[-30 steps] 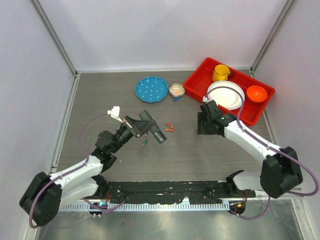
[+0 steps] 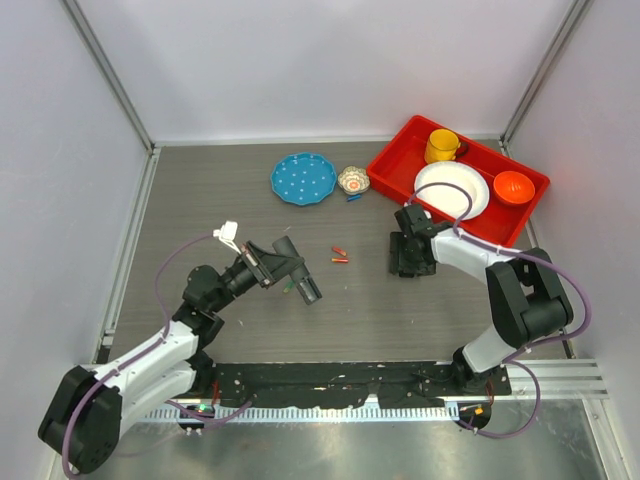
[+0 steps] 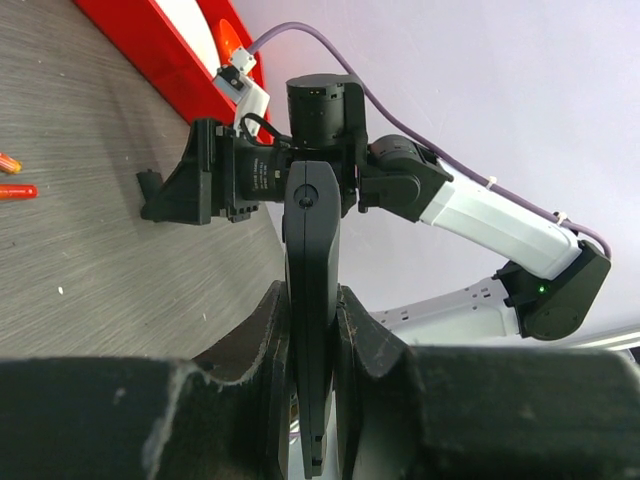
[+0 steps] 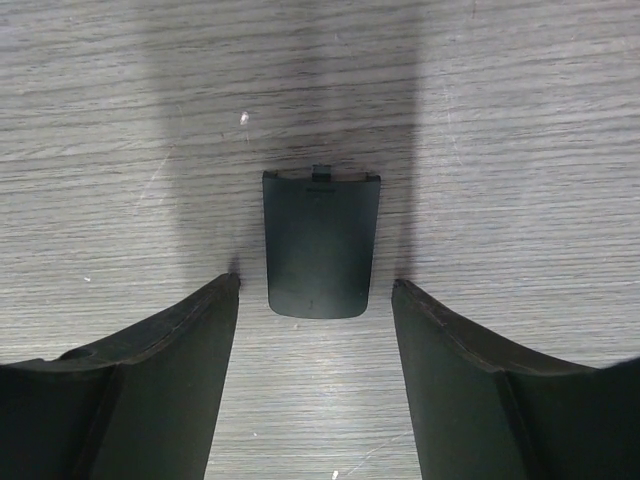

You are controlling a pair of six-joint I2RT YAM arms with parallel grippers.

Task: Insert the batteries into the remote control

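The remote control [image 2: 298, 270] is a long dark bar held up over the left part of the table. My left gripper is shut on it, and the left wrist view shows the remote edge-on between the fingers. The black battery cover [image 4: 320, 245] lies flat on the wood in the right wrist view. My right gripper stands open around it, a gap showing on both sides. Two orange-red batteries [image 2: 340, 256] lie at the table's middle. A green battery [image 2: 289, 286] is partly hidden beside the remote.
A red bin [image 2: 398, 160] at the back right holds a yellow mug [image 2: 442, 146], a white plate [image 2: 450, 188] and an orange bowl [image 2: 513, 187]. A blue plate [image 2: 303, 178], a small patterned bowl [image 2: 353, 180] and a blue battery [image 2: 354, 198] sit at the back. The front middle is clear.
The right gripper has come down and leftward. The left gripper and remote shifted slightly left.
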